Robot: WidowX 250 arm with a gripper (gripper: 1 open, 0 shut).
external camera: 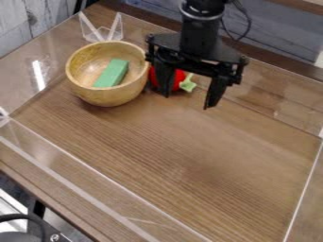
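Note:
My black gripper (pixel 188 90) hangs over the upper middle of the table, open, its fingers pointing down. A red round object (pixel 164 76) with a light green tab lies behind it, partly hidden by the arm. A wooden bowl (pixel 91 90) to the left holds a green block (pixel 111 74).
The wooden table (pixel 164 170) is bare across its front and right. A white rack-like object (pixel 98 26) stands at the back left. A black cable lies at the lower left edge.

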